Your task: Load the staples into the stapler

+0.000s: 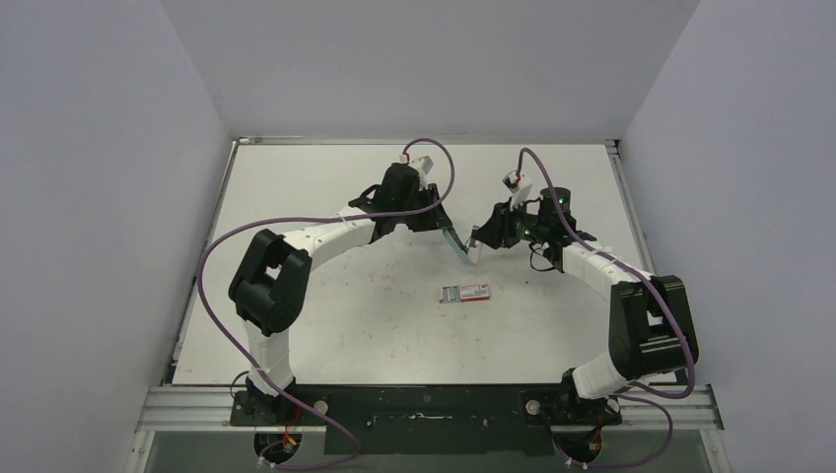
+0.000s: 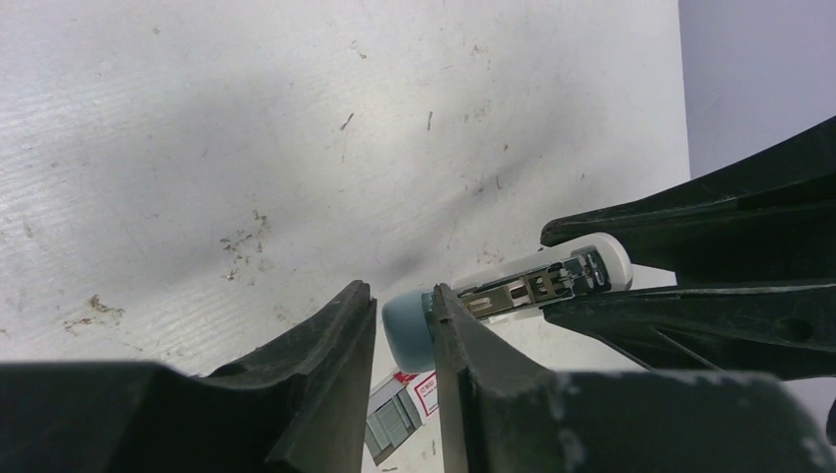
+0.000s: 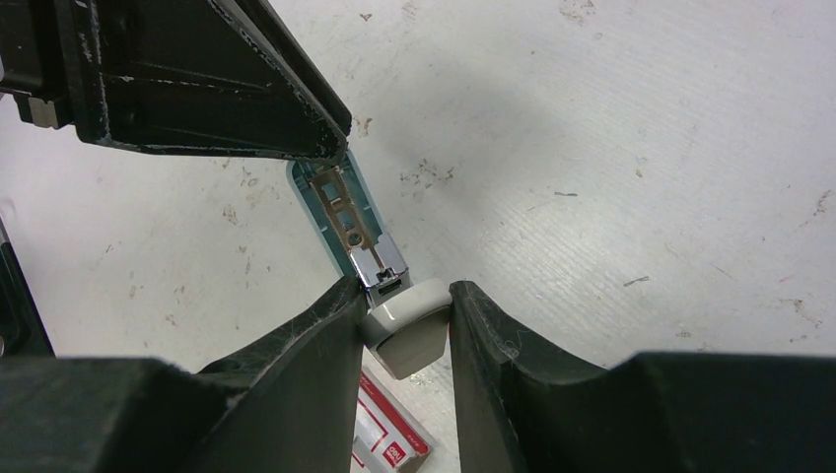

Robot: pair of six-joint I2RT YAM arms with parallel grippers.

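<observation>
The stapler (image 1: 455,246) is held above the table, opened out between my grippers, with its metal channel exposed. In the right wrist view my right gripper is shut on the white end (image 3: 414,345); the teal part (image 3: 313,207) angles away toward my left gripper (image 1: 441,225). In the left wrist view the teal end (image 2: 404,330) sits at the left gripper's fingertips; whether they grip it is unclear. The staple box (image 1: 463,293), white and red with a grey end, lies on the table below.
The white table (image 1: 365,345) is clear around the box, with a few dark marks. Both arms meet near the middle, close together. Walls (image 1: 730,197) stand at the sides and back.
</observation>
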